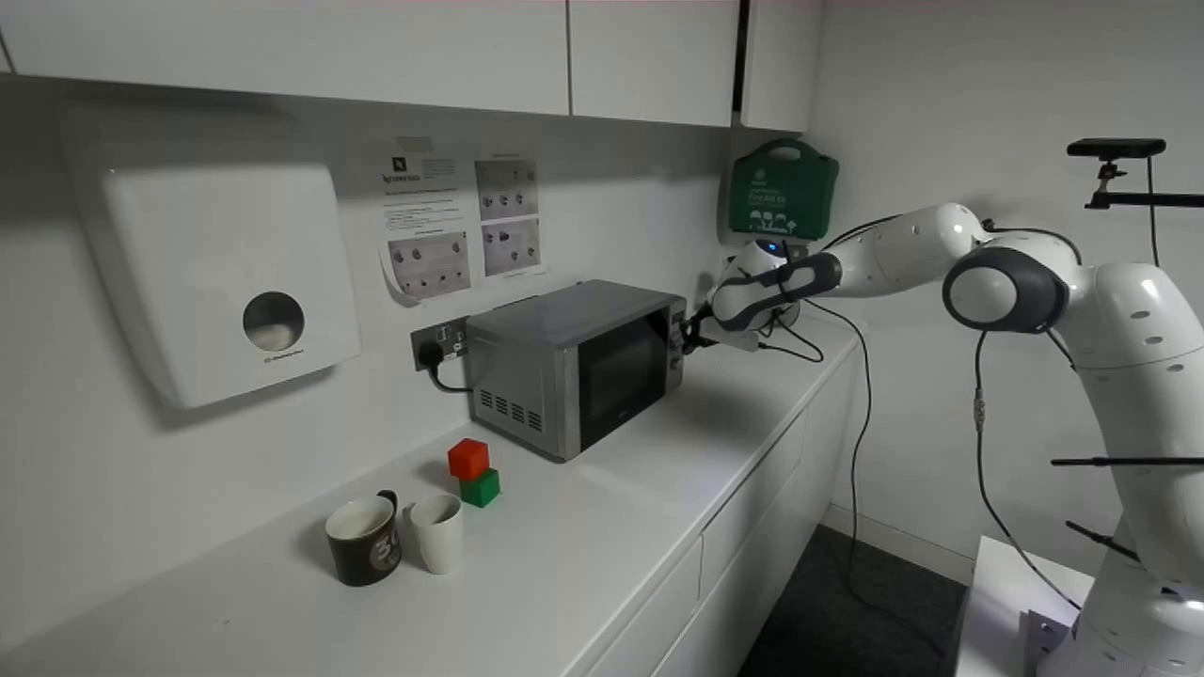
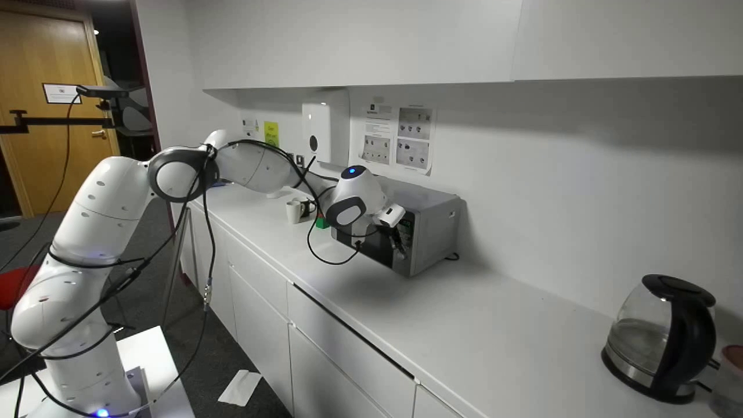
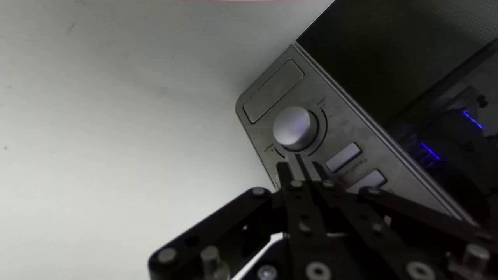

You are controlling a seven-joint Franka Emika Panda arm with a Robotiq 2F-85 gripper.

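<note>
A grey microwave (image 1: 564, 327) stands against the wall on the white counter, its dark door shut. In the wrist view its control panel shows a round silver knob (image 3: 295, 128), an oblong panel near the corner and two pale buttons (image 3: 344, 158). My gripper is shut, with nothing visible between its fingers. Its tips overlap the panel just beside the knob, near the buttons; whether they touch the surface I cannot tell. From the other side, the gripper (image 2: 398, 244) appears at the microwave's right front.
A red block (image 1: 468, 459) rests on a green block (image 1: 481, 489), near a black mug (image 1: 363, 542) and a white mug (image 1: 436, 534). A glass kettle (image 2: 658, 338) stands farther along. Between microwave and kettle the counter (image 2: 501, 317) is clear.
</note>
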